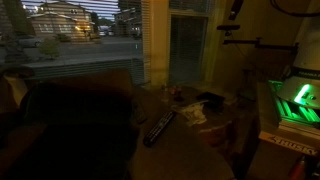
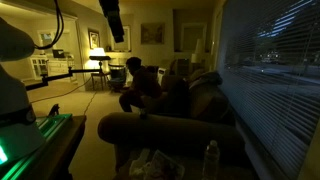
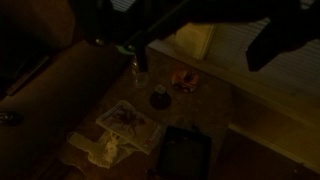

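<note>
The room is dim. Over a small cluttered table (image 3: pixel 220 118) in the wrist view, my gripper stands open, its dark fingers wide apart at the top of the picture. Nothing shows between them. On the table lie a clear plastic container (image 3: pixel 128 122), a black tray or box (image 3: pixel 184 152), a small red and orange item (image 3: pixel 186 79) and a dark round object (image 3: pixel 160 97). A clear bottle (image 2: pixel 211 160) stands upright in the second exterior view. A long black remote (image 1: pixel 158 128) rests on the brown sofa arm (image 1: pixel 185 155).
Window blinds (image 2: pixel 275 80) run along the wall beside the table. A sofa (image 2: pixel 170 130) borders it. Near the robot's base sits a stack with a green-lit top (image 1: pixel 298 105). Crumpled pale material (image 3: pixel 105 151) lies by the container.
</note>
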